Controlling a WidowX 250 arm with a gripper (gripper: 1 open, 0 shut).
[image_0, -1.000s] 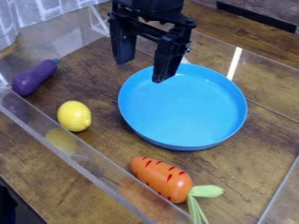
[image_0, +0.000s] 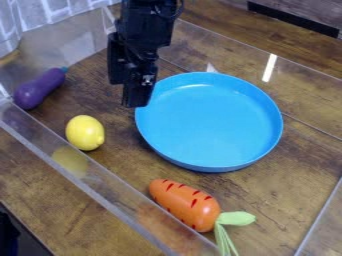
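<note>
My black gripper (image_0: 131, 78) hangs open over the wooden surface at the upper left edge of a blue plate (image_0: 209, 120), with nothing visible between its fingers. A yellow lemon (image_0: 86, 133) lies left of the plate, below the gripper. A purple eggplant (image_0: 39, 88) lies at the far left. An orange toy carrot (image_0: 185, 205) with a green top lies in front of the plate. The plate is empty.
Clear plastic walls (image_0: 94, 182) edge the work area. Bare wood shows to the right of the carrot and behind the plate.
My gripper has moved left from over the back of the plate toward the area above the lemon, turning as it moved. The objects have not moved.
</note>
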